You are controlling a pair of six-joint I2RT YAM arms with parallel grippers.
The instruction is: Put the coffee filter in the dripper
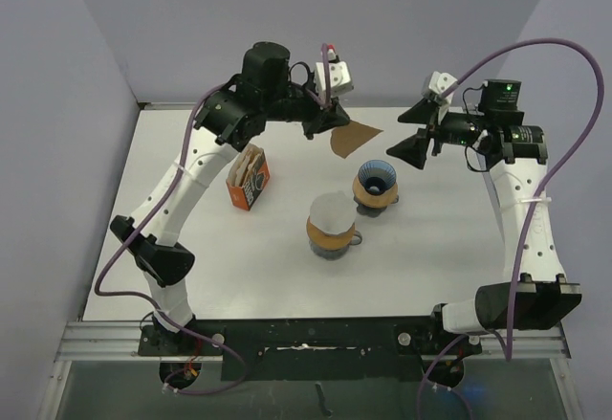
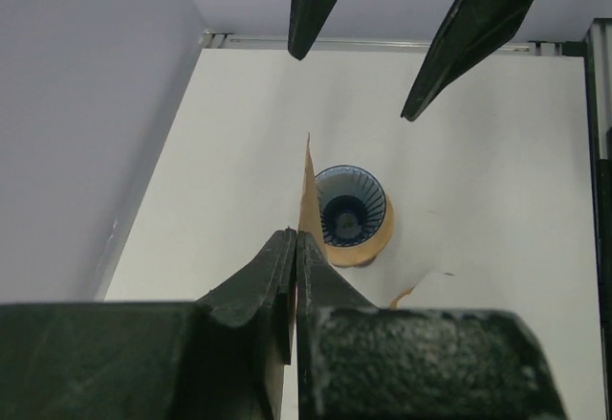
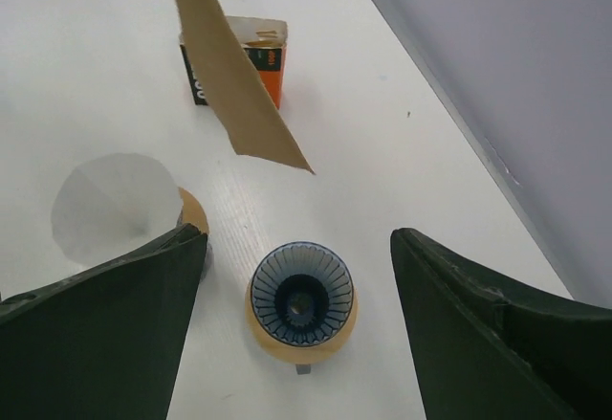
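Observation:
A brown paper coffee filter (image 1: pixel 354 139) is pinched at one edge by my left gripper, whose fingertips are closed on the thin sheet. The filter hangs in the air, behind and a little left of the empty ribbed dripper (image 1: pixel 377 179) with its wooden collar. My right gripper (image 1: pixel 406 134) is spread open with nothing between its fingers, to the right of the filter and behind the dripper. From the right wrist, the dripper (image 3: pixel 301 296) shows between and below the open fingers, and the filter (image 3: pixel 234 85) slants down from the top, clear of both.
A second dripper (image 1: pixel 331 240) with a white filter (image 1: pixel 333 211) in it stands in front and to the left of the empty one. An orange box (image 1: pixel 249 177) of filters sits at the left. The table front is bare.

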